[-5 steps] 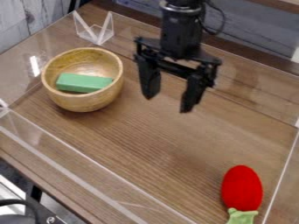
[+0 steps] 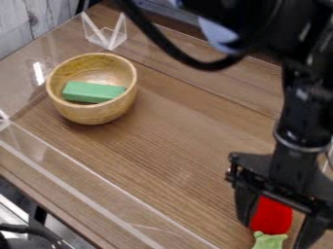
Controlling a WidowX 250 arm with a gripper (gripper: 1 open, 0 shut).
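Observation:
My gripper (image 2: 277,197) is low at the right, its dark body filling much of that side, its open fingers around a red object (image 2: 271,215) with a green top (image 2: 270,240) at the bottom edge. Whether the fingers touch it cannot be told.
A wooden bowl (image 2: 120,103) with a green block (image 2: 93,91) sits at the upper left, near a white wire-like item (image 2: 103,32). The middle and lower left of the wooden table (image 2: 150,156) are clear.
My gripper has moved from the top middle down and toward the lower right, onto the red object, which it now partly hides. The bowl is unchanged.

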